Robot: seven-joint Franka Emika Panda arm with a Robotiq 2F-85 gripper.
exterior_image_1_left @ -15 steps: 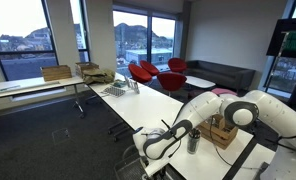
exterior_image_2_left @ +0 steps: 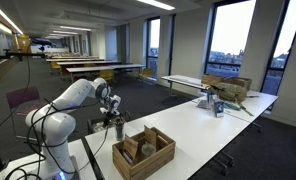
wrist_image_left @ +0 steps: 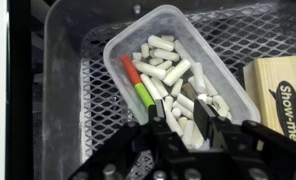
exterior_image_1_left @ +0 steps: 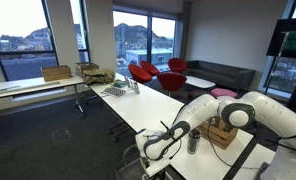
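My gripper hangs over a clear plastic tub (wrist_image_left: 203, 50) in the wrist view. Its dark fingers stand apart, with white pieces visible below the gap. Inside the tub lie several short white chalk-like sticks (wrist_image_left: 172, 74), one greyish. A longer red and green stick (wrist_image_left: 134, 78) lies along the tub's left side. Whether the fingertips touch anything in the tub cannot be told. In exterior view 1 the gripper (exterior_image_1_left: 150, 168) is low near the bottom edge, its fingers too small to read there.
The tub sits in a dark mesh basket (wrist_image_left: 94, 90). To its right is a wooden block (wrist_image_left: 278, 95) marked "Show-me". A wooden box (exterior_image_2_left: 144, 152) and a dark cylinder (exterior_image_2_left: 119, 128) stand on the white table near the arm. Much of the tabletop (exterior_image_2_left: 198, 142) is bare.
The arm has shifted only slightly in exterior view 1, its wrist a little farther right. The surrounding furniture and objects look unchanged.
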